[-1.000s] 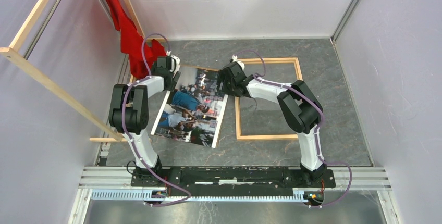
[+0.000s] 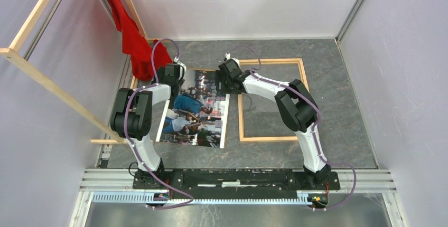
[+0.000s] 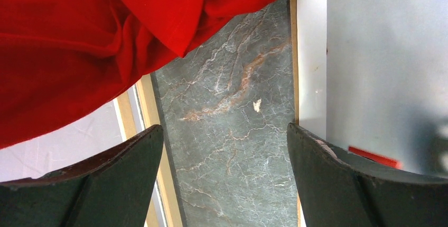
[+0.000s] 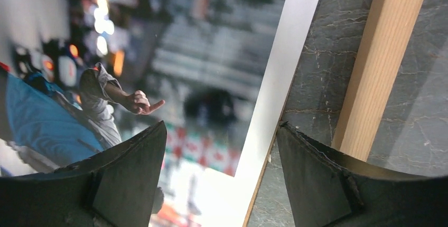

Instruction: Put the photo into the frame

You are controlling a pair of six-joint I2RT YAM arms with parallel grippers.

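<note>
The photo (image 2: 198, 116), a white-bordered print on a thin board, lies tilted on the stone-patterned floor. To its right lies the light wooden frame (image 2: 241, 124), empty and flat. At the photo's far left edge, my left gripper stands open, one finger (image 3: 327, 177) touching or right beside the board's edge and bare floor between the fingers. My right gripper has its fingers apart over the photo's right border, one finger (image 4: 124, 177) above the picture and the other just past the edge. Whether either pad presses the board is hard to tell.
Red cloth (image 2: 137, 47) hangs from a wooden rack (image 2: 58, 92) at the left and drapes close to my left gripper. Bare floor (image 2: 333, 105) lies to the right of the frame. A narrow strip of floor separates photo and frame.
The left gripper has come right and slightly toward the front, and the photo has turned straighter, its near end shifting right. More recently, my right gripper has moved left over the photo's edge.
</note>
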